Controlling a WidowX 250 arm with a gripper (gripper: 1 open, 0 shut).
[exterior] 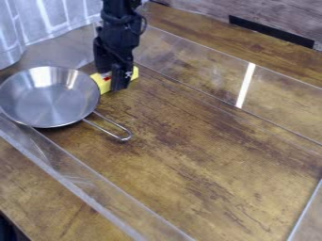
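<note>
A yellow object with red markings (pixel 128 73) lies on the wooden table just behind the steel pan (pixel 48 95), at its upper right. My black gripper (pixel 112 75) is open and low over the yellow object, partly covering it; whether its fingers touch it I cannot tell. The pan's wire handle reaches out toward the lower right.
The wooden table (pixel 214 160) is clear in its middle and right. Clear plastic edging runs along the left, back and right. A pale curtain hangs at the top left.
</note>
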